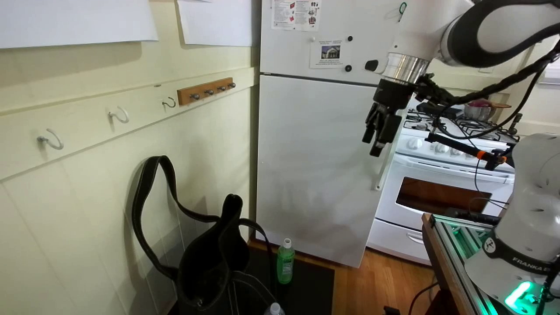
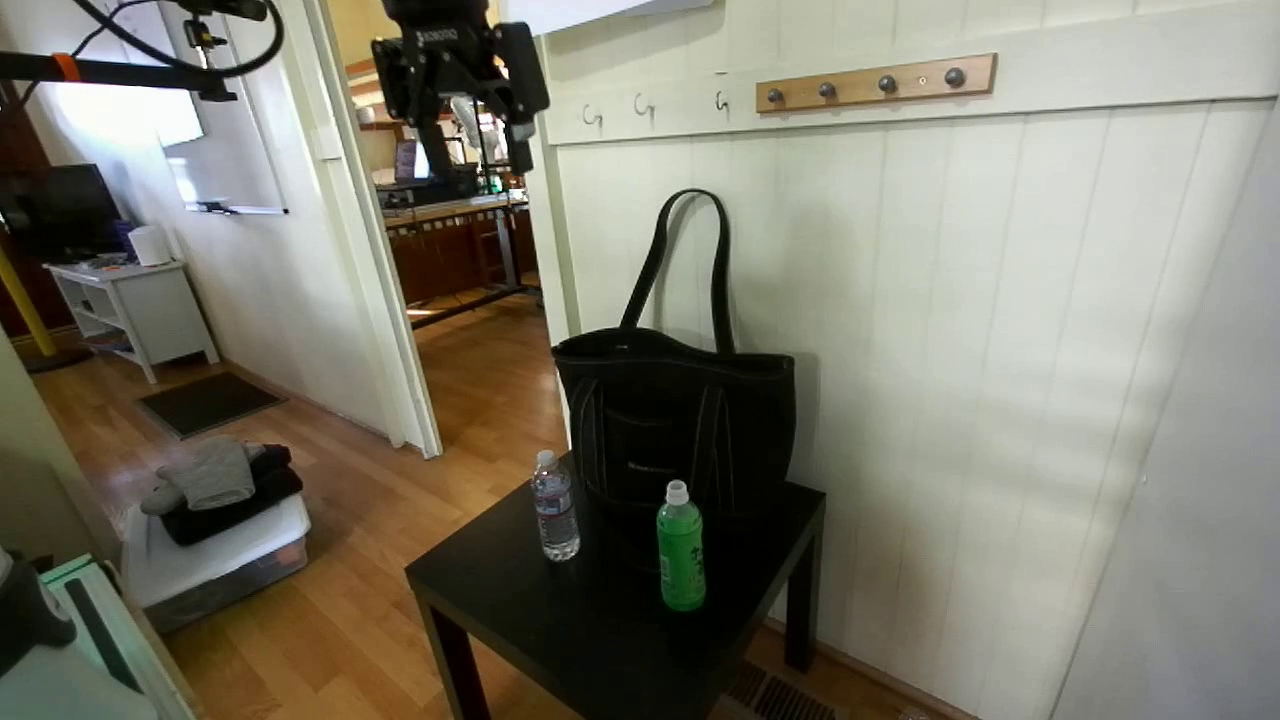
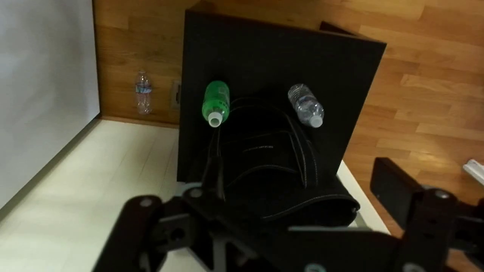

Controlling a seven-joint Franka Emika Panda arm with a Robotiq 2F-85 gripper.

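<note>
My gripper (image 1: 373, 147) hangs open in front of the fridge, high above the table, with nothing between its fingers. A black tote bag (image 2: 684, 414) stands on the black table (image 2: 504, 600) against the wall, one strap raised and its top open. In front of the bag, a green bottle (image 2: 681, 550) and a clear water bottle (image 2: 554, 510) stand upright, both apart from my gripper. The wrist view looks down on the green bottle (image 3: 216, 102), the clear bottle (image 3: 306, 105) and the bag (image 3: 267, 172), whose lower part in that view is partly covered by the gripper.
Another clear bottle (image 3: 143, 93) is on the floor beside the table. The fridge (image 1: 315, 173) and the panelled wall (image 2: 960, 300) bound the space. Hooks (image 1: 50, 139) and a wooden peg rack (image 1: 205, 91) stick out above the bag. Air above the table is clear.
</note>
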